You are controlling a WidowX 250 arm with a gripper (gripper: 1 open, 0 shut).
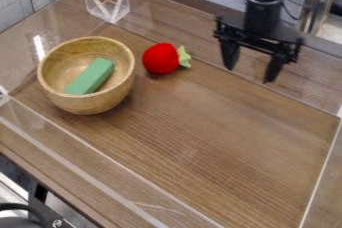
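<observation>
My gripper (249, 50) is a black arm end at the back right of the table, hanging over bare wood, its two fingers blurred so their opening is unclear. A red object (163, 58) with a pale green top lies left of it. Further left, a wooden bowl (114, 95) holds a green block (88, 75).
A clear plastic V-shaped item (104, 4) stands at the back left. The front and right of the wooden table (221, 162) are clear. Black cable or hardware shows at the bottom-left edge.
</observation>
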